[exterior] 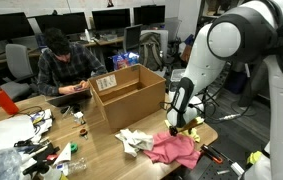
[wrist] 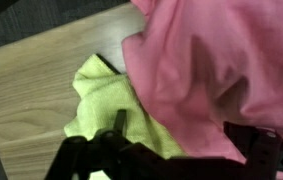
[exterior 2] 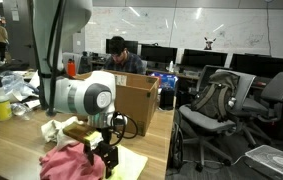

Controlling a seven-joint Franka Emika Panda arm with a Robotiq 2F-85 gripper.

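A crumpled pink cloth [exterior: 173, 150] lies on the wooden table near its front edge. In the wrist view the pink cloth [wrist: 201, 70] fills the upper right and overlaps a pale yellow cloth [wrist: 106, 100]. My gripper is open low over both, one finger above the yellow cloth and the other above the pink. In exterior view 2 the yellow cloth [exterior 2: 129, 163] spreads to the right of the gripper [exterior 2: 101, 160]. Whether the fingertips touch any fabric, I cannot tell.
A white cloth [exterior: 134, 140] lies left of the pink one. Behind stands an open cardboard box [exterior: 131, 98]. Loose items and plastic bags clutter the table's left side, where a person [exterior: 66, 65] sits. Bare wood [wrist: 26, 85] shows beside the yellow cloth.
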